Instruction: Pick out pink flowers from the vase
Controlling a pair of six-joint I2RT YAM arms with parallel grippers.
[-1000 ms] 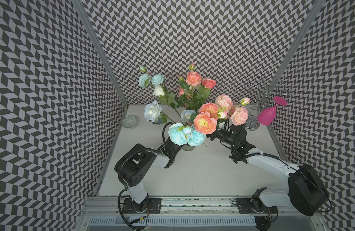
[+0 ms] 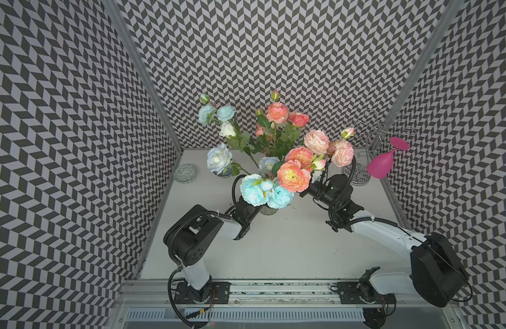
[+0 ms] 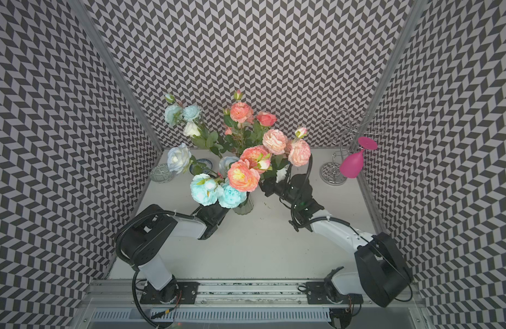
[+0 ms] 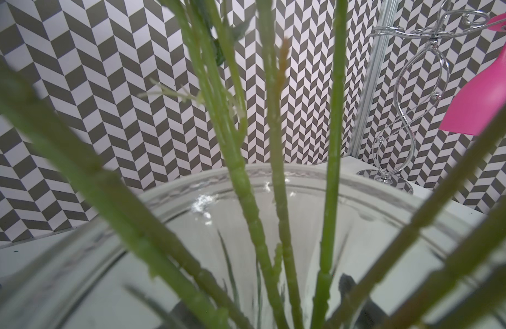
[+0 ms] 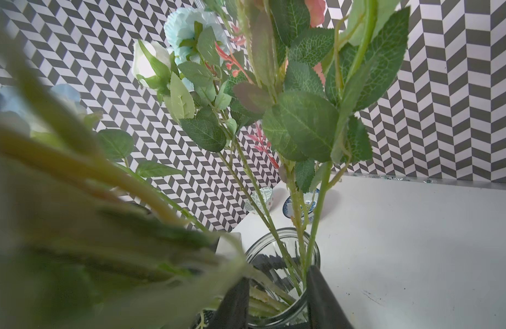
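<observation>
The glass vase [image 4: 297, 183] fills the lower left wrist view, with several green stems [image 4: 253, 235] inside. Dark fingers of my left gripper show through the glass on both sides, shut on the vase. Light pink flowers [image 2: 317, 141] lean right in the top left view, beside coral ones [image 2: 294, 175]; more coral flowers [image 2: 277, 112] stand at the back. In the right wrist view, my right gripper is part open at the vase rim, its fingers [image 5: 236, 307] apart with stems and rim visible between them. Blurred stems and leaves cover the lower left there.
Blue flowers [image 2: 254, 190] and white ones [image 2: 219, 159] share the bunch. At right stands a wire rack [image 2: 361, 174] with a pink goblet [image 2: 381, 164]. A glass dish [image 2: 185, 173] lies at left. Open table [image 2: 302, 246] lies in front.
The light pink flowers on the right have risen a little in the top left view. The right arm has shifted only slightly. The left arm looks still.
</observation>
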